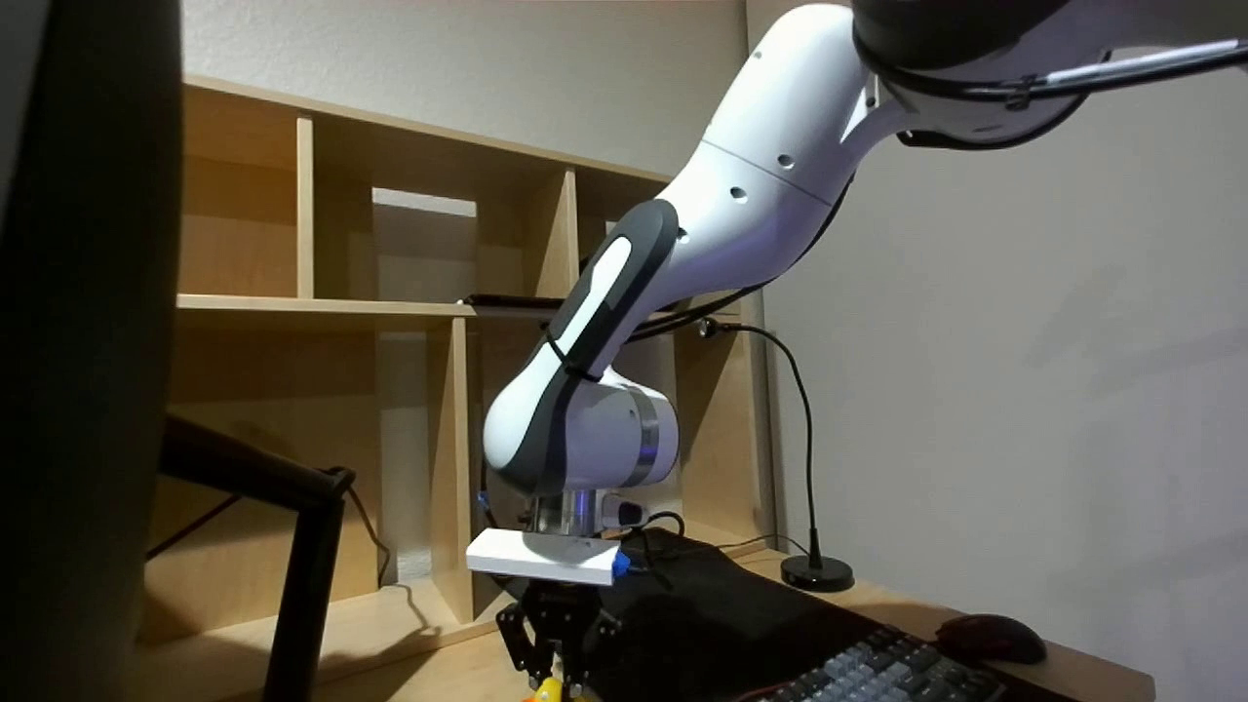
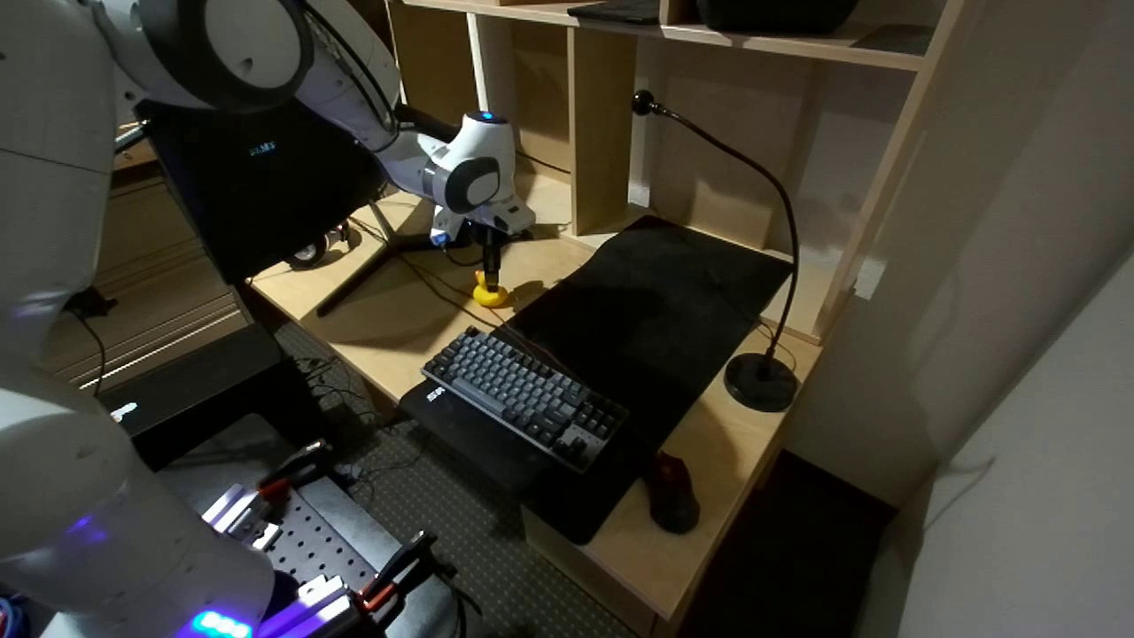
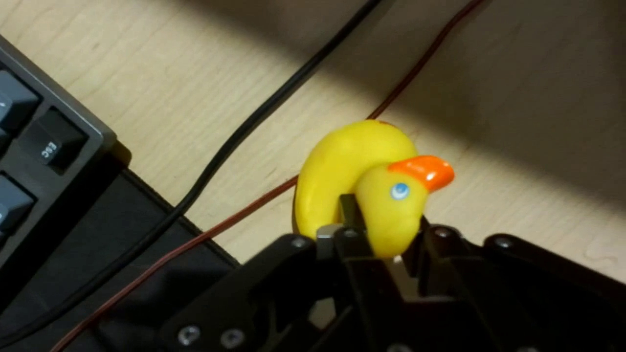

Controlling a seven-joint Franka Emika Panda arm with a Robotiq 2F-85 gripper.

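A yellow rubber duck (image 3: pixel 352 158) with an orange bill and blue eye fills the middle of the wrist view. The black fingers of my gripper press on either side of its head, so the gripper is shut on the duck. In exterior view 2 the duck (image 2: pixel 490 293) is at the wooden desk's left part, with the gripper (image 2: pixel 491 278) pointing straight down onto it. Whether its base touches the desk cannot be told. Only the top of the duck (image 1: pixel 547 690) shows at the bottom edge of exterior view 1, below the gripper (image 1: pixel 557 655).
A grey keyboard (image 2: pixel 526 393) lies on a black mat (image 2: pixel 664 287) right of the duck. Black (image 3: pixel 234 141) and brown cables (image 3: pixel 246 209) run across the desk beside it. A mouse (image 2: pixel 671 493), a gooseneck lamp (image 2: pixel 761 381) and shelves stand farther off.
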